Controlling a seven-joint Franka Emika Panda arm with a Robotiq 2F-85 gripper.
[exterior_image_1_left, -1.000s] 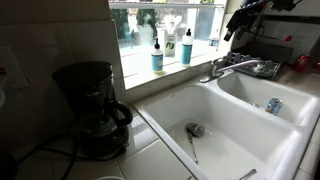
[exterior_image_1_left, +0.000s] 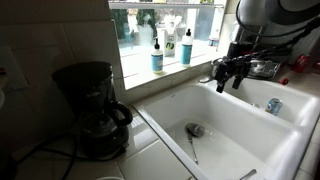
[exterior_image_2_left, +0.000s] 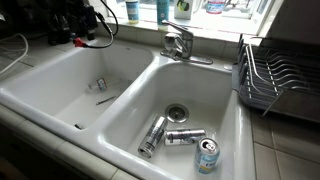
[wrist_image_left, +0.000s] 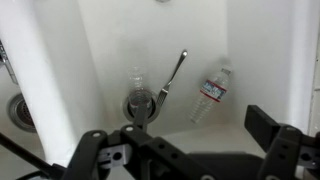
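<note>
My gripper (exterior_image_1_left: 238, 76) is over the sink in exterior view 1, above the double basin. In the wrist view its fingers (wrist_image_left: 80, 150) are spread wide apart at the lower edge, open with nothing between them. Below it, on the white basin's floor, lie a fork (wrist_image_left: 174, 76) and a clear plastic bottle with a red and blue label (wrist_image_left: 212, 88). A second clear bottle (wrist_image_left: 138, 80) lies by the drain, partly over it. The fork lies between the two bottles. No contact between gripper and objects shows.
The other basin holds several cans, including an upright one (exterior_image_2_left: 207, 155) and one lying down (exterior_image_2_left: 185, 136). A faucet (exterior_image_2_left: 181, 42) stands behind the divider. Soap bottles (exterior_image_1_left: 157, 57) line the sill. A coffee maker (exterior_image_1_left: 95, 105) and dish rack (exterior_image_2_left: 280, 75) flank the sink.
The gripper has come down and a little nearer to exterior view 1, from the upper right to above the basins. Objects in the sink look unmoved.
</note>
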